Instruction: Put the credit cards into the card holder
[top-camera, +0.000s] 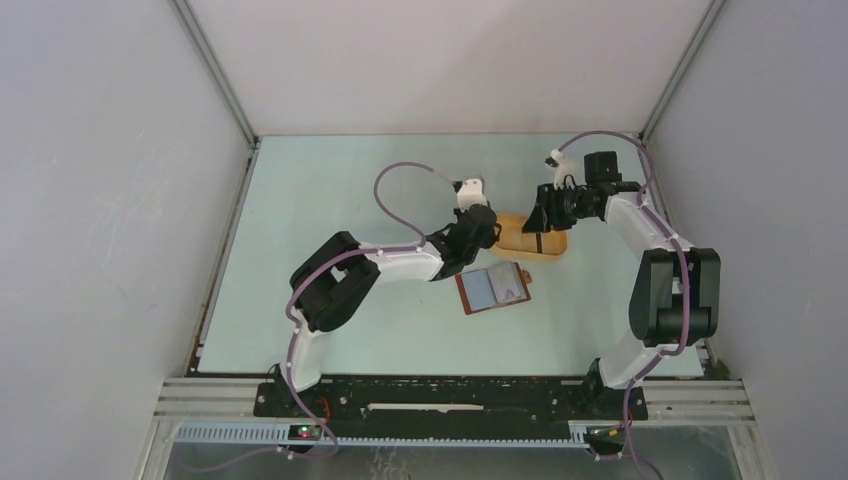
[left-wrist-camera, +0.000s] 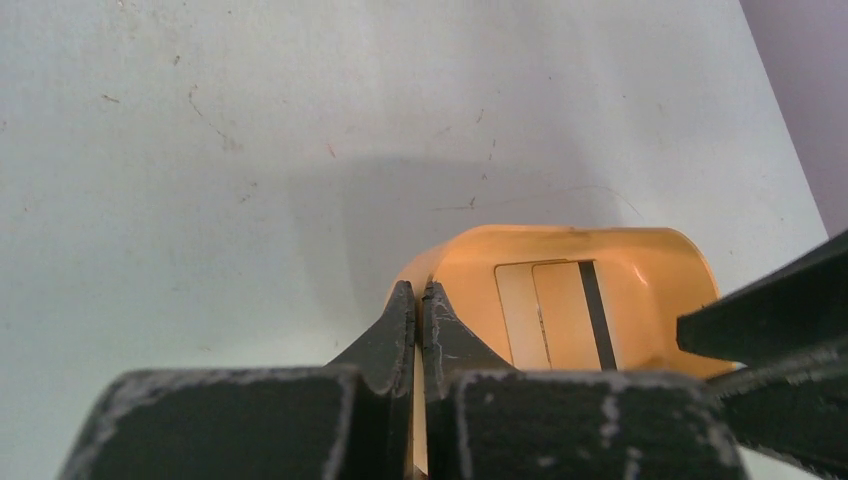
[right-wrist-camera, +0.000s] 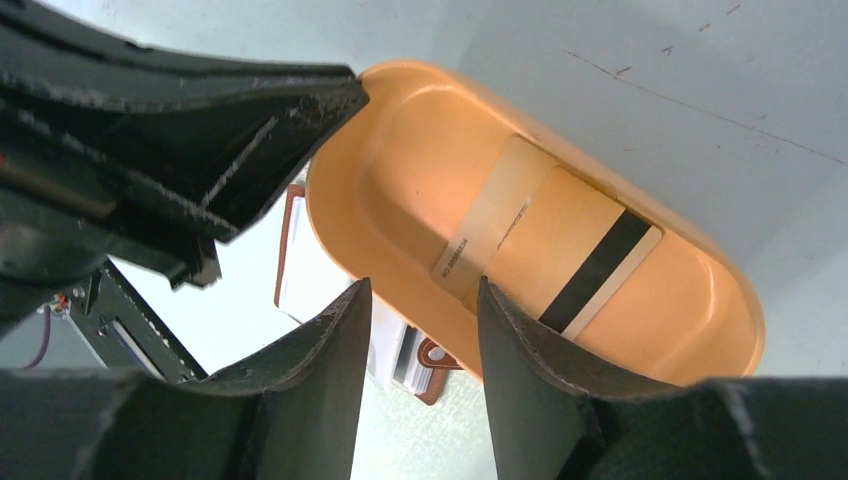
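The orange tray (top-camera: 546, 257) stands at the right of the table. Inside lie two overlapping cards that look orange-tinted: one with a black stripe (right-wrist-camera: 575, 225) and one printed along its edge (right-wrist-camera: 495, 200). My left gripper is shut on the tray's left rim, which runs between its fingertips. Above the cards, my right gripper is open with nothing between its fingers; its tips appear over the near rim in the right wrist view. The card holder (top-camera: 493, 287), brown-edged with pale pockets, lies spread open in front of the tray.
The left gripper's dark body (right-wrist-camera: 200, 140) crosses one end of the tray, close to my right gripper. A brown snap tab (right-wrist-camera: 437, 356) juts from the holder near the tray. The table's left half (top-camera: 290, 230) is clear.
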